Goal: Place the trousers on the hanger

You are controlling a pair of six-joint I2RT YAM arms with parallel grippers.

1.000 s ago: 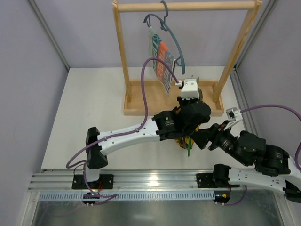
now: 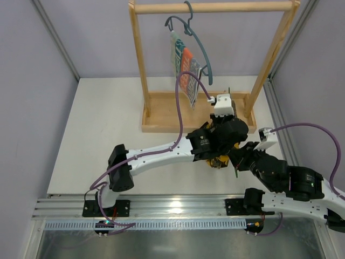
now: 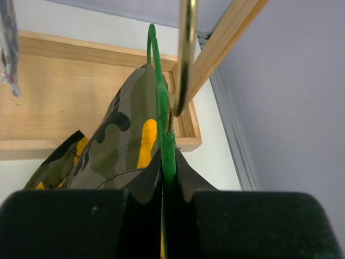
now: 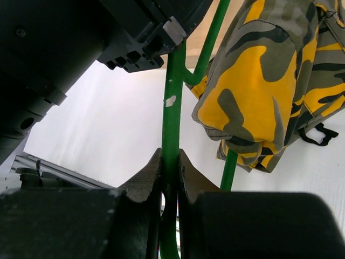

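Note:
Camouflage trousers (image 3: 129, 129) with yellow patches hang bunched against the green hanger (image 3: 165, 100). Below them in the left wrist view, my left gripper is shut on a bar of that hanger. In the right wrist view the hanger (image 4: 171, 127) runs between the fingertips of my right gripper, which sit close on both sides; whether they clamp it is unclear. Another green bar passes behind the folded trousers (image 4: 248, 91) and emerges below. From the top, the arms mostly cover the trousers (image 2: 218, 162).
A wooden rack with a top rail (image 2: 232, 7) stands at the back, its base tray (image 2: 161, 128) on the white table (image 2: 86, 135). A grey-blue hanger (image 2: 202, 48) carries a patterned cloth (image 2: 186, 67). The table's left side is clear.
Over the last second the left arm has shifted slightly right. The green hanger has moved right.

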